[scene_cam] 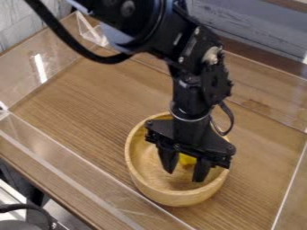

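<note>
My black gripper (188, 153) is down inside a round wooden bowl (150, 180), its two fingers apart. A small yellow object (188, 160) lies in the bowl behind the fingers, mostly hidden by them; I cannot tell whether they touch it.
The bowl stands on a wooden table (72, 117). The table is clear to the left and right of the bowl. A transparent edge runs along the left, and a dark cable shows at the lower left.
</note>
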